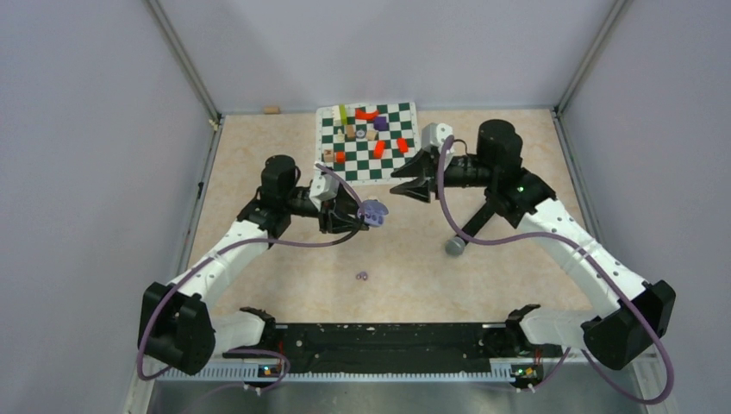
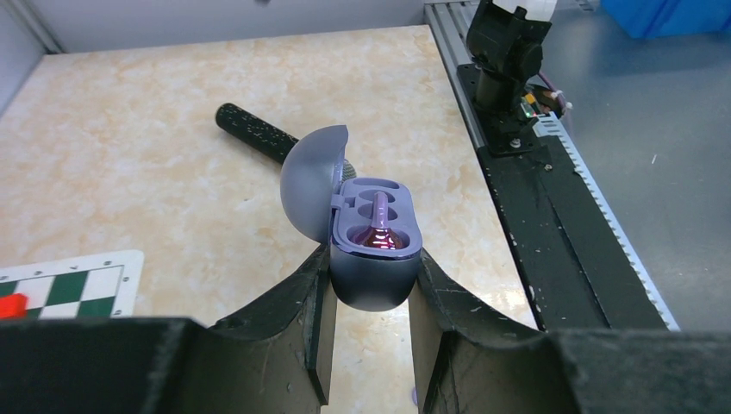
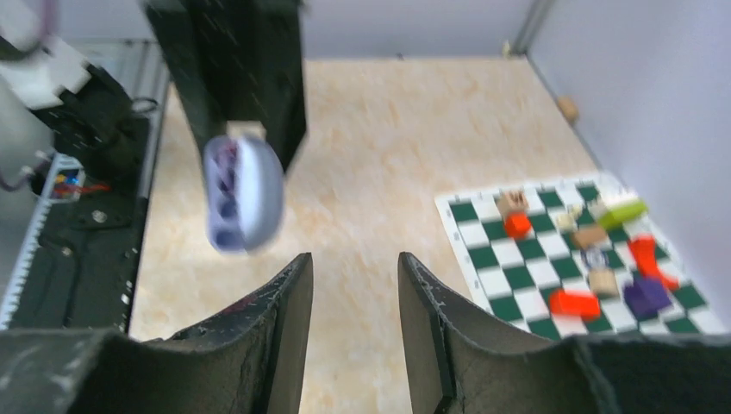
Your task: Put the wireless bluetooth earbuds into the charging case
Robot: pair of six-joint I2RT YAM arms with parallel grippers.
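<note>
My left gripper is shut on the lilac charging case (image 2: 373, 272), which has its lid open. A glossy purple earbud (image 2: 379, 233) sits in the case in the left wrist view, its stem along the cavities. Off to the right in the top view, my right gripper stands open and empty, apart from the case, which appears blurred in the right wrist view. A small purple earbud (image 1: 362, 276) lies on the table below the grippers in the top view, its two rounded ends joined by a curved band.
A checkered board (image 1: 366, 172) with several coloured blocks lies at the back middle. A black microphone (image 1: 474, 226) with a silver head lies right of centre. The table front and sides are mostly clear.
</note>
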